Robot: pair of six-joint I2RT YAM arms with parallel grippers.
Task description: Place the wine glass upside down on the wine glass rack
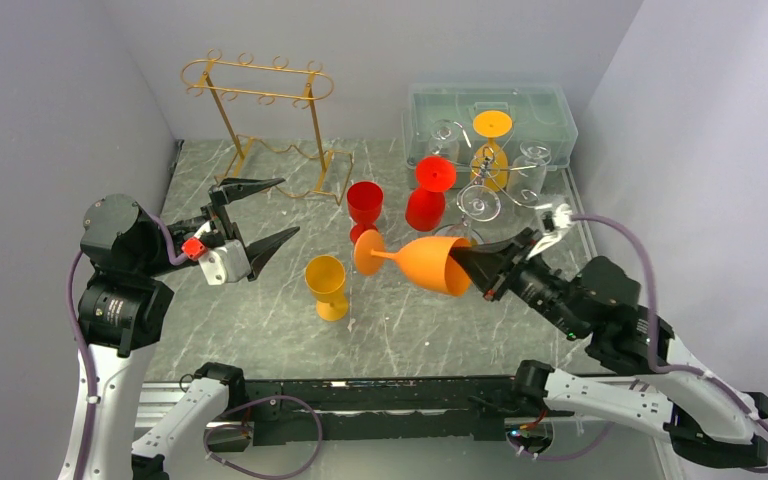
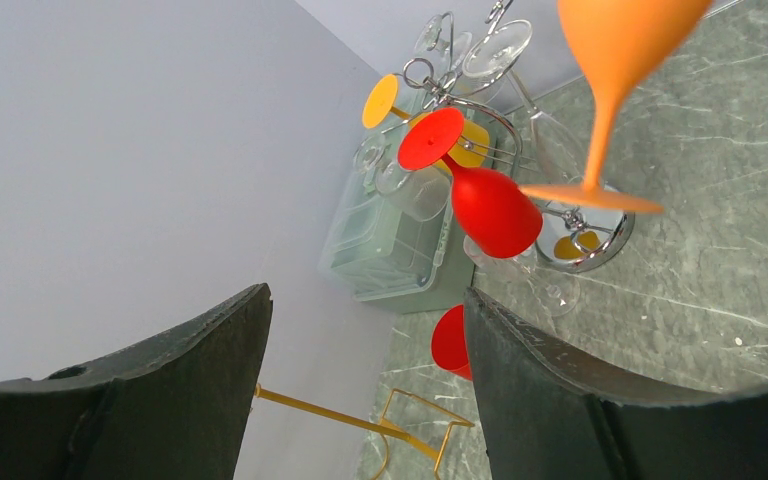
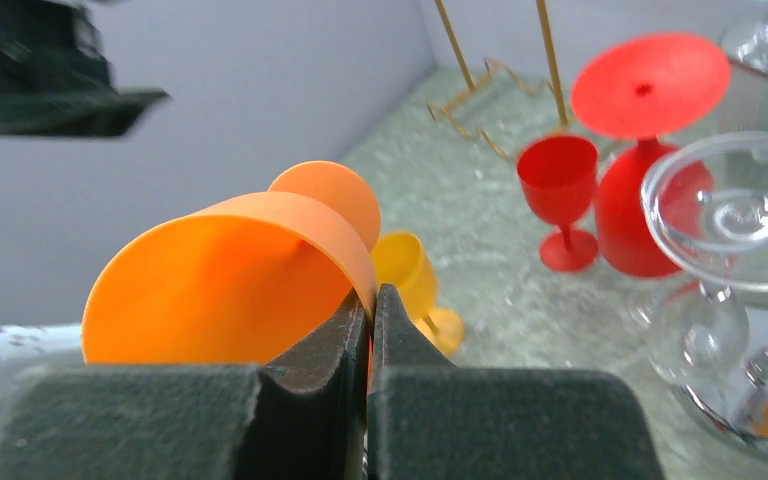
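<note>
My right gripper is shut on the rim of an orange wine glass (image 1: 428,265), which is lifted above the table. The glass lies tilted on its side, its mouth toward the gripper and its foot pointing left in the top view. At the back right stands the chrome wine glass rack (image 1: 507,167). Upside down on it hang a red glass (image 2: 493,210), a yellow glass (image 1: 492,125) and several clear ones. Over the left side, my left gripper (image 1: 292,207) is open with nothing between its fingers.
A yellow goblet (image 1: 327,287) and a red goblet (image 1: 365,205) stand upright on the table. A gold rack (image 1: 313,120) without glasses stands at the back left. Behind the chrome rack lies a green translucent box (image 1: 425,100). The front table area is clear.
</note>
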